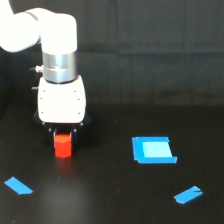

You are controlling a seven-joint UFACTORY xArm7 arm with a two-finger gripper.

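A small red block is at the left of the camera view, directly under my gripper. The gripper hangs from the white arm and points straight down, with its dark fingers around the upper part of the block. The fingertips are small and dark against the black surface, so how tightly they close on the block cannot be made out. Whether the block touches the table is also unclear.
To the right, a pale square framed with blue tape lies on the dark table. Blue tape strips mark the front left and front right. Between the block and the square the table is bare.
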